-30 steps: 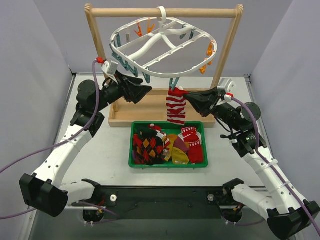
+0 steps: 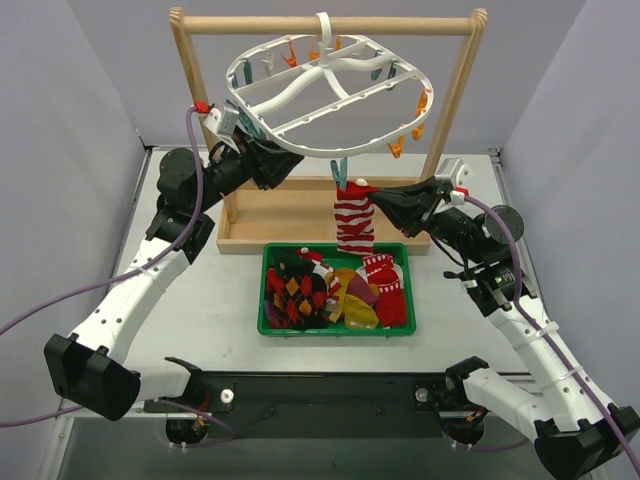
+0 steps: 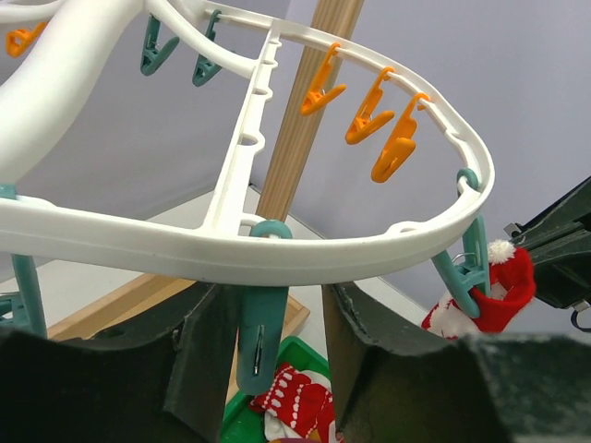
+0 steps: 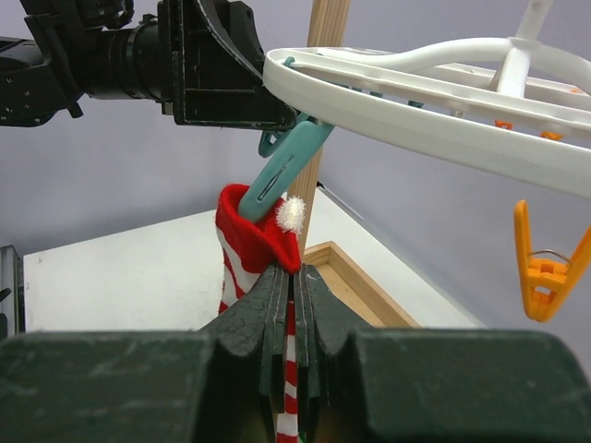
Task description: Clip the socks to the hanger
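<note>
A red-and-white striped sock (image 2: 354,220) hangs upright under a teal clip (image 2: 339,172) at the front of the white hanger (image 2: 360,145). My right gripper is shut on the sock just below its cuff, where a white pompom shows. My left gripper (image 2: 270,165) is at the hanger's front left, part open around another teal clip (image 3: 262,332) that dangles from the rim between its fingers; whether it touches the clip I cannot tell.
A green bin (image 2: 266,325) of assorted socks sits below, in front of a wooden box (image 2: 270,215). A wooden frame (image 2: 400,25) holds the hanger. Orange and teal clips ring the rim.
The left arm has shifted slightly, to around a clip at the rim. The hanger's clips have shifted a little, and the sock hangs slightly further right and lower.
</note>
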